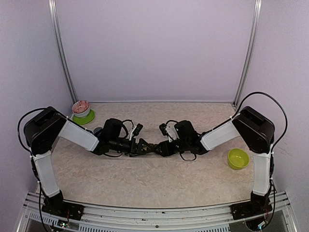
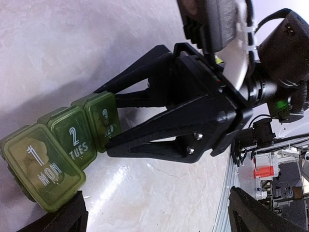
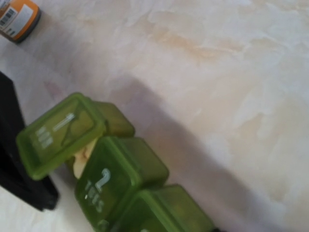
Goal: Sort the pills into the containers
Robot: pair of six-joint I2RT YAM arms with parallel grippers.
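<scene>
A green pill organizer (image 2: 75, 137) hangs above the table, its lids marked MON, TUES and WED. My right gripper is shut on it near the WED compartment. In the right wrist view the MON lid (image 3: 63, 135) stands tilted and partly lifted, and pale tan pieces (image 3: 84, 157) show in the gap beneath it. The TUES lid (image 3: 99, 188) looks closed. My left gripper is open at the MON end, with a black finger (image 3: 36, 191) close beside that lid. From the top view the grippers largely hide the organizer.
An orange bottle (image 3: 19, 19) lies in the right wrist view's corner. At the back left are a green plate (image 1: 84, 119) and a bowl with red-and-white contents (image 1: 81, 107). A yellow-green bowl (image 1: 238, 158) stands at the right. Front and back table areas are otherwise clear.
</scene>
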